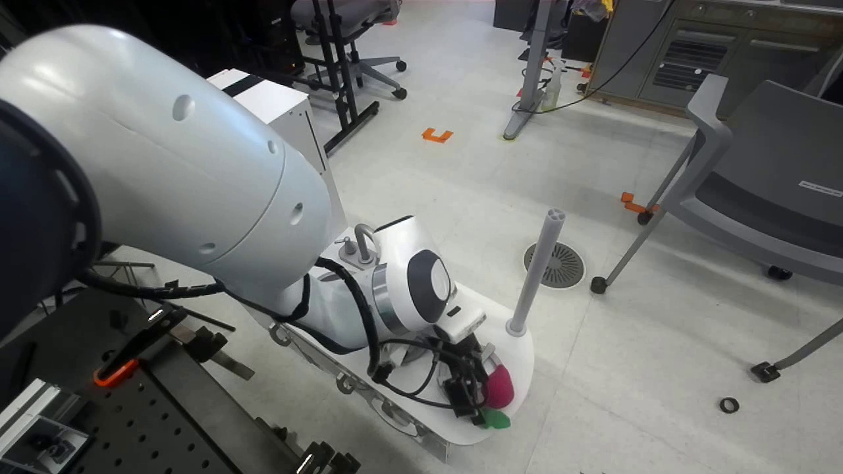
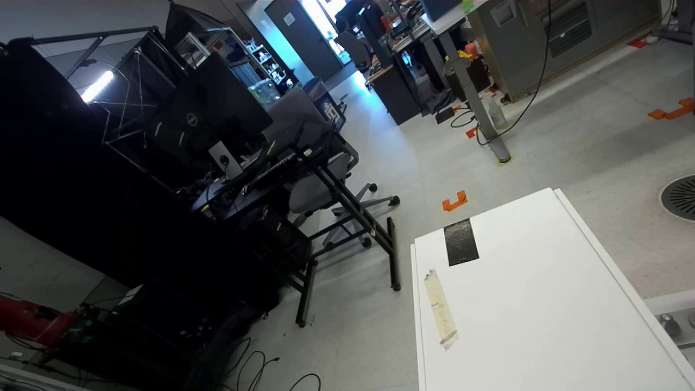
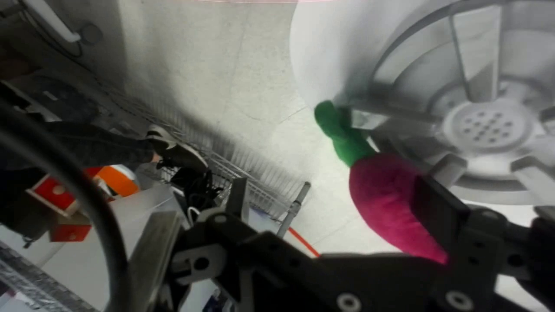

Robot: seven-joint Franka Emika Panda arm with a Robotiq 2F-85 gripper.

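Observation:
A plush toy [image 3: 385,197] with a magenta body and a green end lies against the inner side of my gripper's right finger in the wrist view. Wide space separates the fingers of my gripper, and the left finger [image 3: 237,197] stands clear of the toy. From exterior view 1, the magenta toy [image 1: 498,387] shows beside the dark gripper [image 1: 474,395], near the rounded end of a white play counter [image 1: 517,363]. Whether the counter bears the toy's weight is unclear. A grey burner grate [image 3: 489,125] fills the wrist view's upper right.
A grey post [image 1: 537,272] rises from the counter's far corner. Behind the wrist stands a small faucet [image 1: 363,245]. Bare floor [image 1: 593,395] lies beyond the counter's end. A dark perforated table [image 1: 174,411] is at the lower left.

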